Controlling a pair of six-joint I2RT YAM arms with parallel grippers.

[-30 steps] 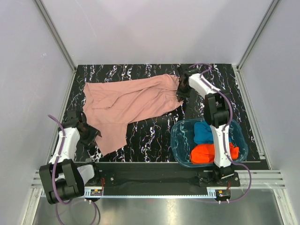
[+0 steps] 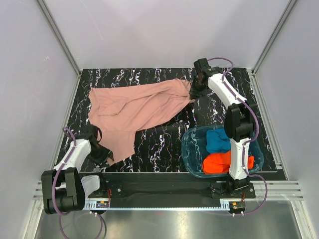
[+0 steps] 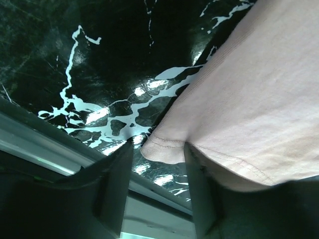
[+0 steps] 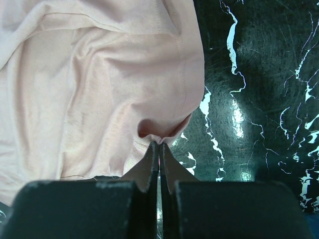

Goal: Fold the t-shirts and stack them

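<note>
A pink t-shirt [image 2: 144, 107] lies spread with loose folds across the back and left of the table, one sleeve [image 2: 119, 144] reaching toward the front left. Over that sleeve's corner [image 3: 167, 148] my left gripper stands part open, the cloth edge showing between and beyond its fingers. At the shirt's right end my right gripper is shut, with a pinched bit of the pink hem [image 4: 149, 135] at its fingertips. The cloth puckers into a small raised fold there.
A clear blue bin [image 2: 188, 158] at the front right holds a blue cloth [image 2: 218, 141] and an orange cloth [image 2: 217, 163]. Bare black marbled table [image 2: 159, 147] lies between the sleeve and the bin.
My left gripper has moved forward and right, onto the sleeve's front corner. The right gripper has shifted slightly back and right, and the shirt's right end is now drawn up at its fingertips.
</note>
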